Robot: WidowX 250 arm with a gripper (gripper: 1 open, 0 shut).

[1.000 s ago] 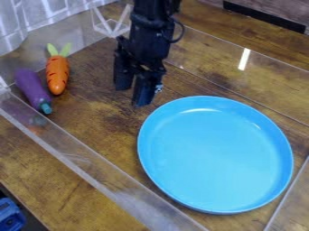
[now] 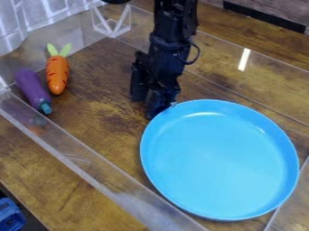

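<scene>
My gripper [image 2: 154, 95] reaches down from the top centre, low over the wooden surface just at the upper-left rim of a large blue plate [image 2: 219, 161]. It is dark against dark wood, so I cannot tell whether it is open or shut, or whether anything is between its fingers. A toy carrot [image 2: 57, 71] and a purple eggplant [image 2: 32, 90] lie at the left, apart from the gripper.
Bare wooden surface [image 2: 90, 126] lies between the vegetables and the plate, and more at upper right. Clear tray walls run along the left and lower left. A blue object [image 2: 7, 215] sits in the bottom-left corner.
The gripper has moved right and down toward the plate's upper-left rim. The plate appears shifted slightly right and down. The vegetables show little change.
</scene>
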